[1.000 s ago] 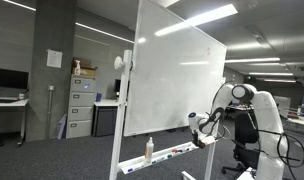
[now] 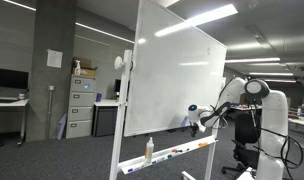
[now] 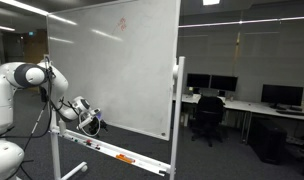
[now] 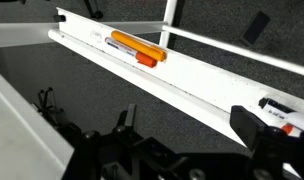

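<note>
A big whiteboard (image 2: 177, 75) stands on a white frame, with a narrow tray (image 4: 197, 82) along its bottom. Over this tray my gripper is held open, its fingers wide apart and nothing between them. An orange marker-like object (image 4: 138, 45) lies in the tray, touching a white marker with a red-orange end (image 4: 122, 46). Farther along, near the right finger, rests another white marker (image 4: 280, 112) with dark and orange parts. In exterior view 2 an orange object (image 3: 125, 158) shows on the tray.
A spray bottle (image 2: 149, 150) stands on the tray's far end. Frame bars (image 4: 237, 48) cross beside the tray, and the board (image 4: 32, 110) edges in at the left of the wrist view. Desks with monitors (image 3: 210, 82) and office chairs (image 3: 207, 117) are well behind.
My gripper has lifted from close to the tray to a little above it. The tray's right part, with an orange object, now shows more clearly below it.
</note>
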